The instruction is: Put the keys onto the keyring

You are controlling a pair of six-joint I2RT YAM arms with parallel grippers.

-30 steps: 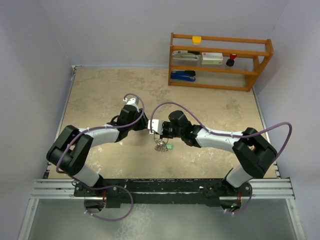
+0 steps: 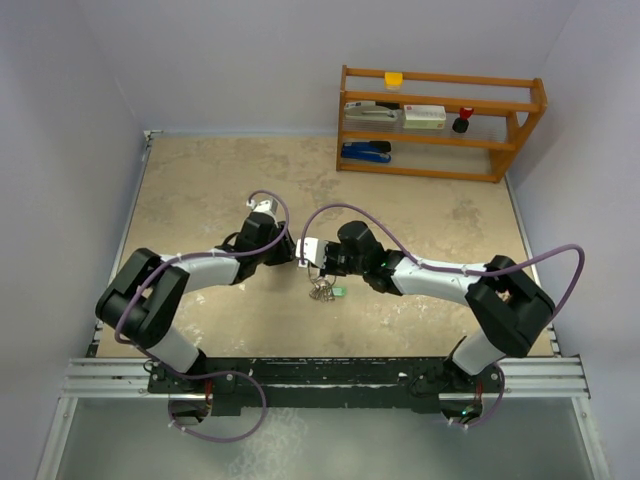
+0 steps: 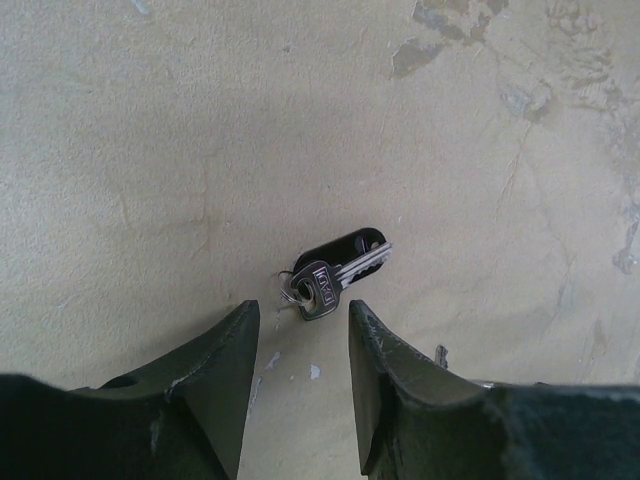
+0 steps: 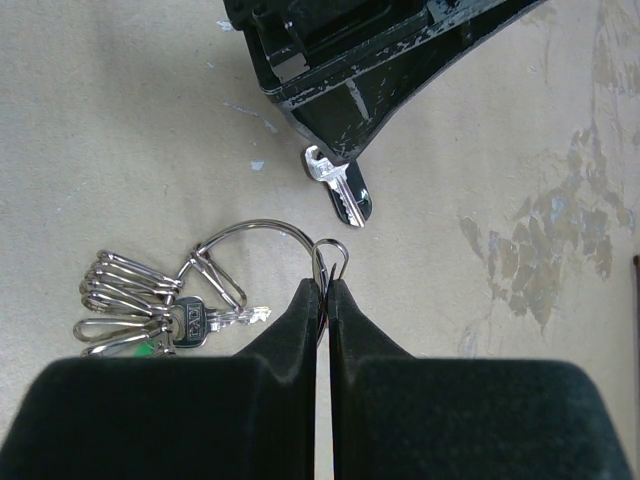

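A loose silver key [image 3: 322, 290] with a black tag [image 3: 340, 248] lies flat on the table. My left gripper is above it, part open, with its fingertips either side of the key's head and nothing visibly gripped. Through the right wrist view, the key [image 4: 347, 196] shows just under a left gripper finger [image 4: 335, 125]. Large and thin, the metal keyring [image 4: 262, 224] runs up between the fingertips of my right gripper, which is shut on it. Several small clips [image 4: 125, 290] and another key [image 4: 190, 322] are gathered at the ring's far side.
A green piece [image 2: 339, 292] sits beside the clips. At the back right stands a wooden rack [image 2: 440, 140] with a stapler [image 2: 367, 152] and other items. Both grippers are close together mid-table; the table [image 2: 190, 190] is bare at the back left.
My left gripper has shifted slightly towards the table's front. The right arm and the keyring look unmoved.
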